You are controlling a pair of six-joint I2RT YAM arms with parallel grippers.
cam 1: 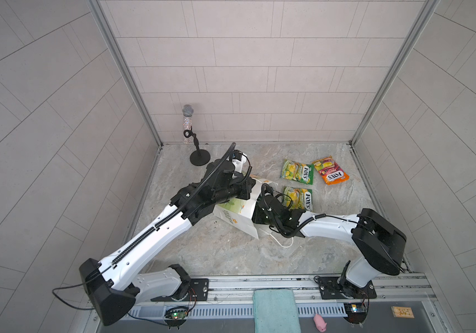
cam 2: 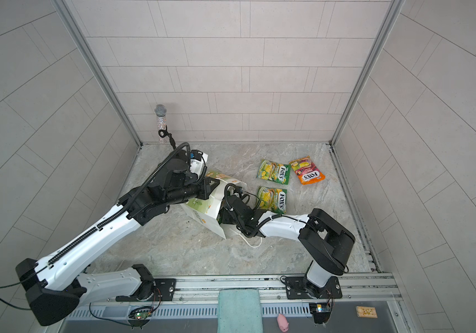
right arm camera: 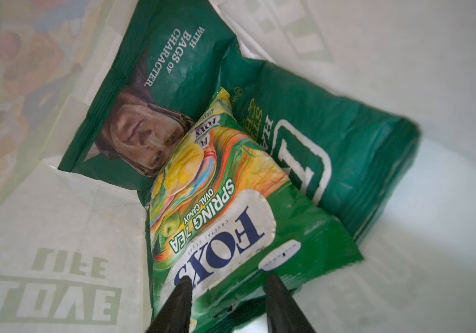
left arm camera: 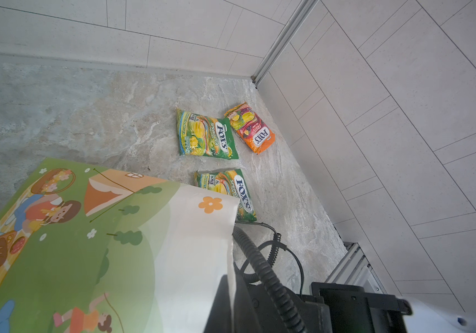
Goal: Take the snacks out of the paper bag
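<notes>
A paper bag point(cam 1: 235, 219) lies on its side at the table's middle. My left gripper is shut on the upper edge of its printed side. My right gripper is inside the bag, part open, its fingertips at a green Fox's Spring Tea pack point(right arm camera: 215, 211). A darker green pack point(right arm camera: 349, 155) lies behind that one. Outside, to the right, lie two green Fox's packs point(cam 1: 297, 172) point(cam 2: 271, 198) and an orange-red one point(cam 1: 331, 171).
A microphone on a black stand point(cam 1: 199, 156) is at the back left. Walls enclose the table on the back and sides. The front left of the table point(cam 2: 132, 238) is bare.
</notes>
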